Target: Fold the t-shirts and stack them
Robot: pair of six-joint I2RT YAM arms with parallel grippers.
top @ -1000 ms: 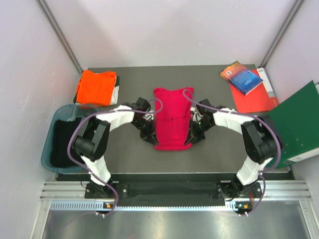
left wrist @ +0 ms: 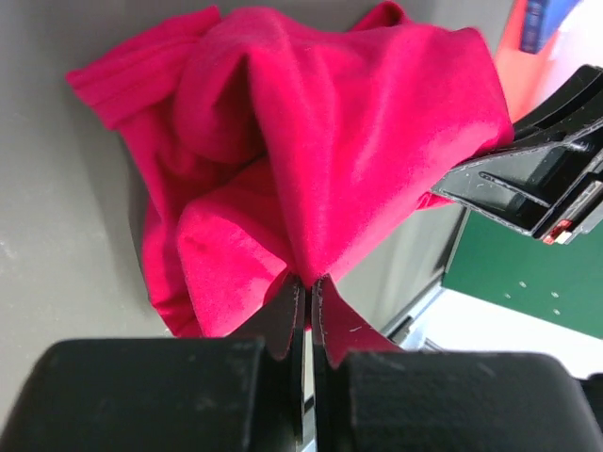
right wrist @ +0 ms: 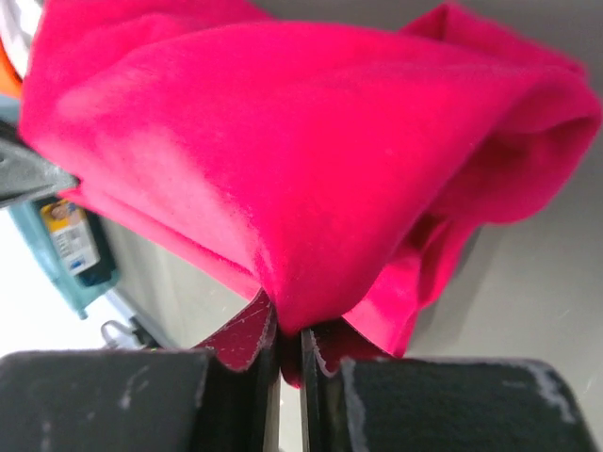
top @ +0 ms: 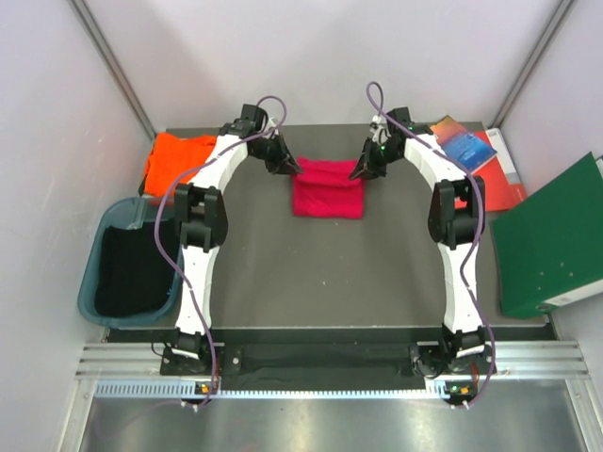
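A red t-shirt (top: 327, 201) lies on the grey table, its near part folded back over the far part. My left gripper (top: 298, 170) is at its left side and my right gripper (top: 354, 173) at its right side. In the left wrist view the red cloth (left wrist: 311, 141) runs down into the left gripper, whose fingers are shut on it. The right wrist view shows the cloth (right wrist: 283, 169) likewise pinched between the shut fingers of my right gripper. The held edge is raised, with the cloth draped between both grippers.
Orange and white folded shirts (top: 177, 160) are stacked at the back left. A blue bin (top: 89, 282) with black cloth stands front left. Books (top: 466, 151) and a red folder (top: 480, 188) lie back right; a green board (top: 556, 240) leans at the right. The table's front middle is clear.
Both grippers have moved from the table's middle toward the back, carrying the shirt's near edge over its far part. The shirt was laid out long before and is now about half that length.
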